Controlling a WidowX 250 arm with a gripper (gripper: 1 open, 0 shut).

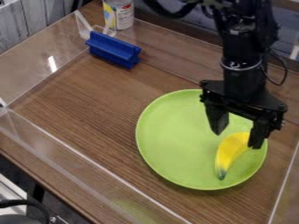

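Note:
A round green plate (176,140) lies on the right half of the wooden surface, with a yellow banana-like object (233,154) on its right side. My black gripper (239,124) hangs over the right part of the plate, just above the yellow object, its two fingers spread apart to left and right. Nothing shows held between them; whether the tips touch the yellow object I cannot tell.
A blue block-shaped object (114,51) stands at the back left, with a can (118,14) behind it. The wooden surface (82,114) is clear on the left, bordered by a transparent edge.

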